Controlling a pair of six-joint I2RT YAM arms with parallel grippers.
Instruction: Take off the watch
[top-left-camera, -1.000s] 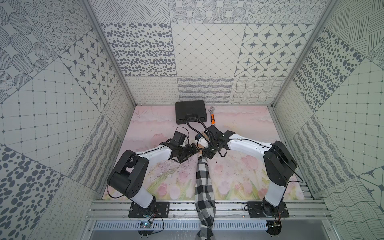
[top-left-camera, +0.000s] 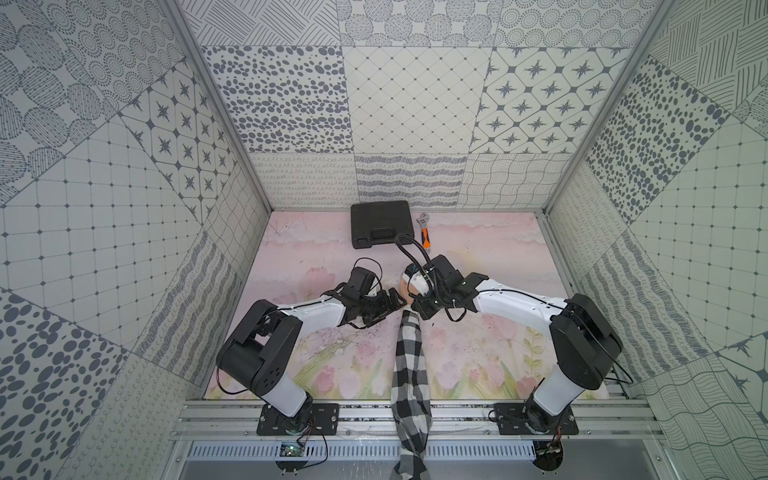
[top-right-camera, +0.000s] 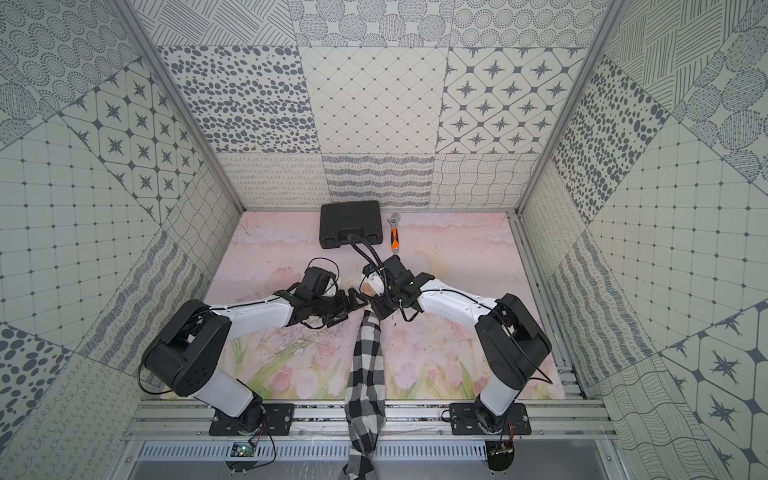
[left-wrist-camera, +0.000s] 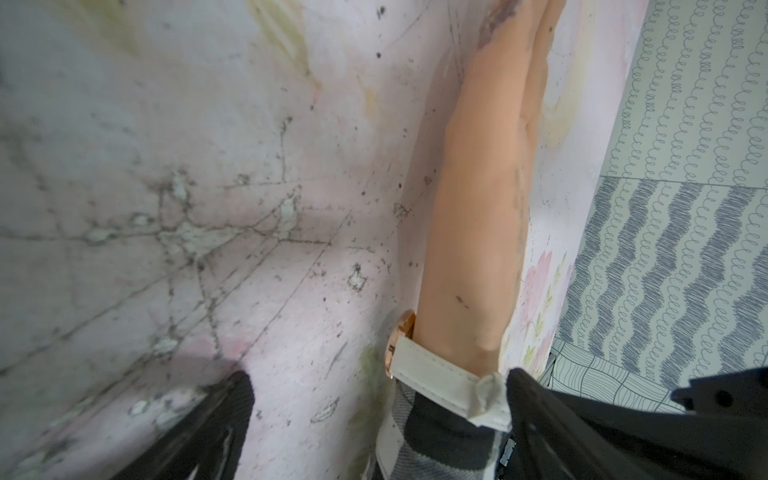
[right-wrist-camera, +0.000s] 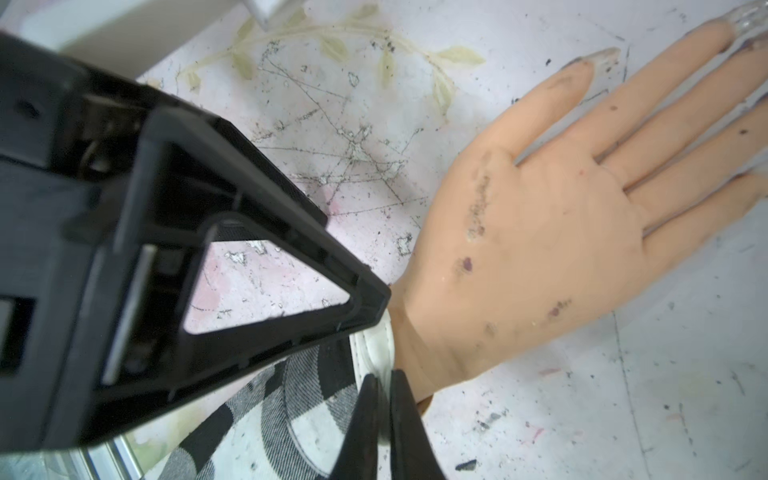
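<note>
A mannequin hand (right-wrist-camera: 544, 240) in a checked sleeve (top-left-camera: 409, 360) lies palm up at the table's middle, a white watch strap (left-wrist-camera: 432, 372) around its wrist, with a brownish piece at one edge. In the right wrist view my right gripper is shut on the white strap at the wrist, with its fingertips together over it. My left gripper stands open at the wrist from the side, the strap and sleeve between its fingers in the left wrist view.
A black case (top-left-camera: 381, 220) and an orange-handled wrench (top-left-camera: 424, 232) lie at the back of the pink table (top-left-camera: 488, 352). Both outer sides of the table are clear.
My right gripper and arm have moved a little to the right. The hand and sleeve have shifted slightly right with it, and the left gripper has followed slightly.
</note>
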